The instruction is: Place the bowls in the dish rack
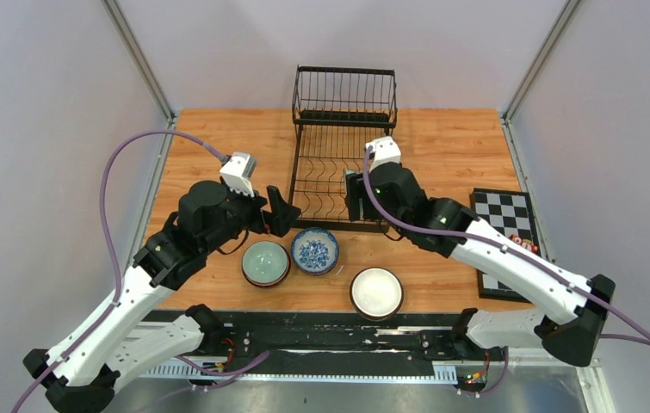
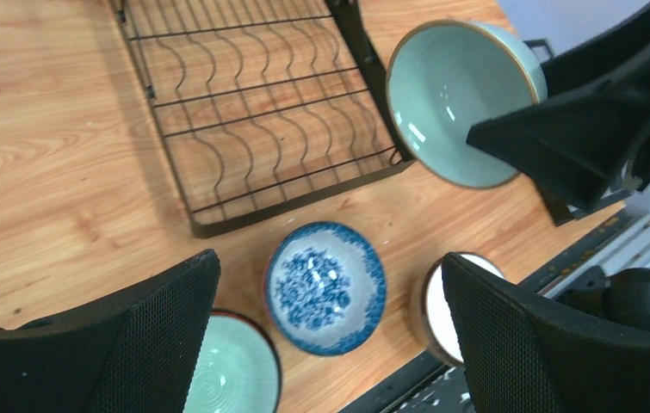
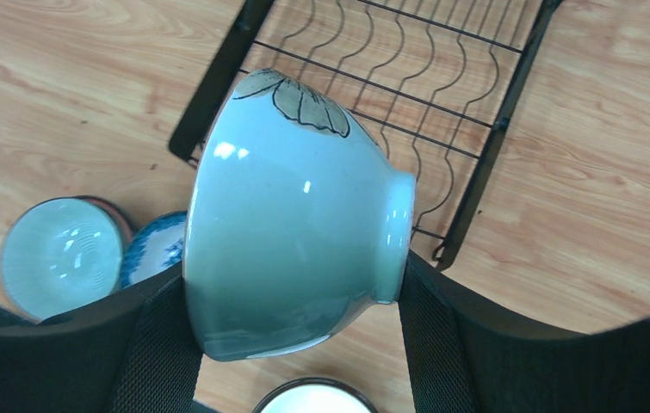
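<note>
My right gripper is shut on a light celadon bowl, held on its side over the near right of the dish rack [image 1: 304,163]; the bowl also shows at upper right of the left wrist view [image 2: 450,112]. My left gripper stands open and empty above the table, left of the rack. On the table lie a celadon bowl [image 1: 265,261], a blue-patterned bowl [image 1: 313,251] and a white bowl [image 1: 376,292].
A checkerboard [image 1: 502,206] with small items lies at the right edge. The wood table [image 1: 209,155] is clear left of the rack and behind the checkerboard.
</note>
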